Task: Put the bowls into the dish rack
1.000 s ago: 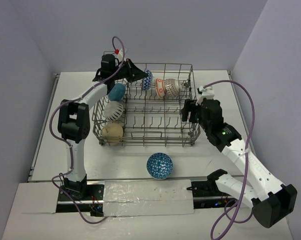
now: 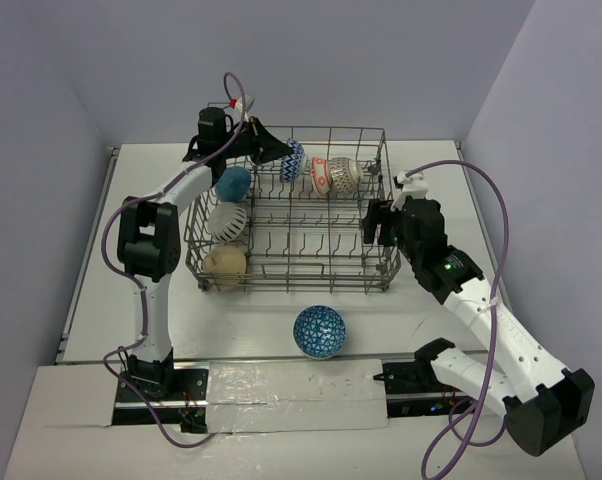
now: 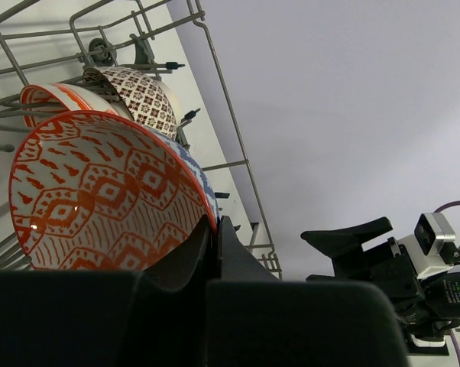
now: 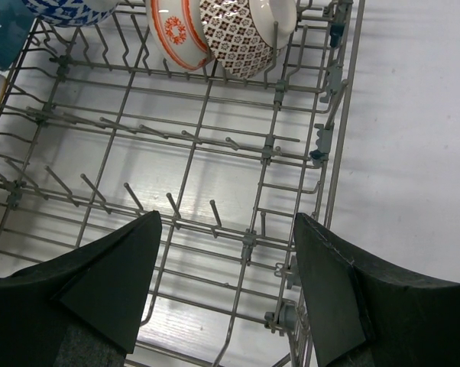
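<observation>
My left gripper is shut on the rim of a bowl, red-patterned inside and blue outside, standing on edge at the back of the dish rack. Beside it sit a red-banded bowl and a brown-patterned bowl. A teal bowl, a white striped bowl and a beige bowl fill the left side. My right gripper is open over the rack's right side, with only wires visible between its fingers. A blue-patterned bowl lies in front of the rack.
The middle and front right of the rack show bare tines. White counter surrounds the rack, with grey walls at the back and both sides.
My left gripper, still on the bowl, has shifted very slightly to the left in the top view. The right arm and other bowls look unchanged.
</observation>
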